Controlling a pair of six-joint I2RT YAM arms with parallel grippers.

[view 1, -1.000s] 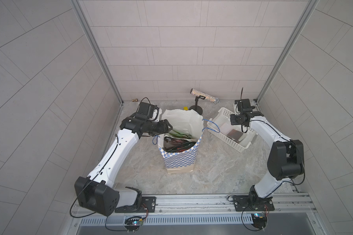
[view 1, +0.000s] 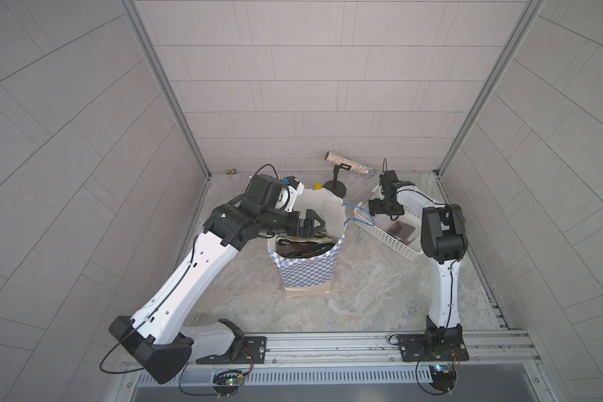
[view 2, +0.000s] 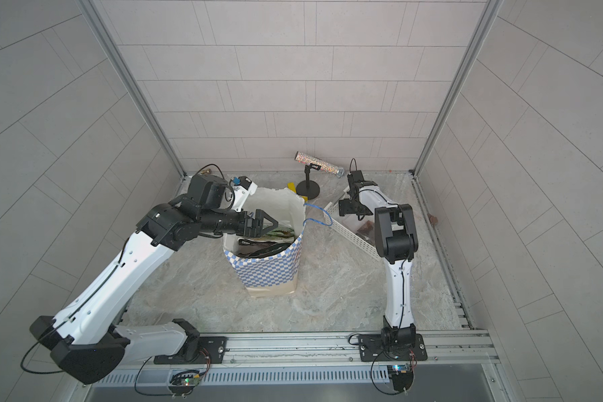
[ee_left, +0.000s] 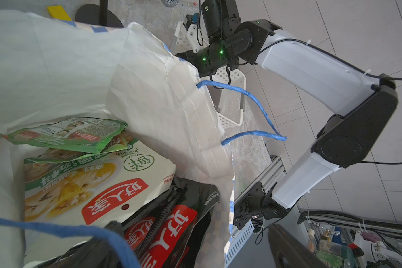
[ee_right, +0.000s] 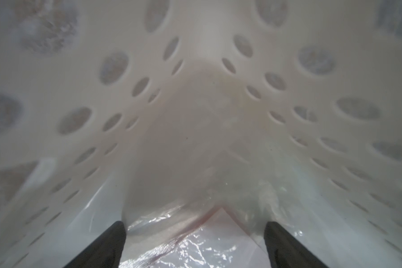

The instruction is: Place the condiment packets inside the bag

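The blue-checked bag [view 1: 305, 271] stands in the centre, mouth open. Packets fill it: a green packet [ee_left: 64, 136], a cream packet [ee_left: 98, 187] and dark ones [ee_left: 174, 223]. My left gripper [view 1: 311, 224] hangs open over the bag's mouth, near its blue handle. My right gripper [view 1: 382, 207] is open, low inside the white perforated basket [view 1: 398, 244] right of the bag. Under it, a clear glossy packet [ee_right: 210, 245] lies in the basket's corner, between its fingertips; a brown packet [view 1: 400, 229] shows beside it.
A black stand [view 1: 335, 187] with a speckled tube [view 1: 348, 164] stands behind the bag, near a small yellow object [view 1: 317, 185]. The table's front centre is clear.
My right arm has moved left and lower into the basket, its elbow drawing inward. My left gripper has shifted right, over the bag's mouth.
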